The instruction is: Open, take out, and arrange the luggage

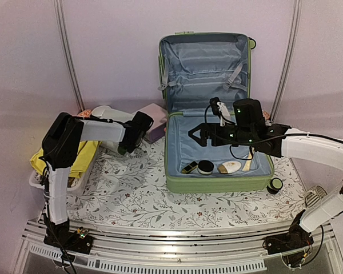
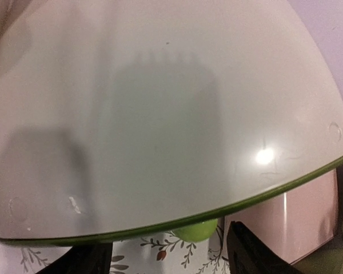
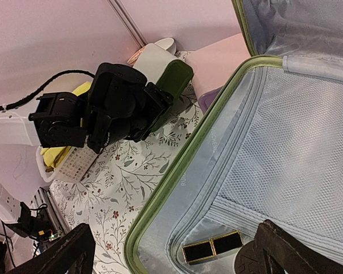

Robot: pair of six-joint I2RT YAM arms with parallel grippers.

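Observation:
An open green suitcase (image 1: 219, 185) with a blue-grey lining holds a dark compact (image 1: 189, 167), a round black item (image 1: 205, 167) and a cream bottle (image 1: 229, 167). My left gripper is open, low over a white green-rimmed object (image 2: 166, 137) beside a pink item (image 2: 286, 222) left of the suitcase; a green round thing (image 2: 195, 230) peeks from beneath the rim. My right gripper hangs open over the suitcase, nothing between its fingers.
A white basket (image 3: 74, 169) with yellow cloth (image 1: 86, 157) stands at the left. A round black item (image 1: 274, 185) lies outside the suitcase's front right. The floral table is clear at front left.

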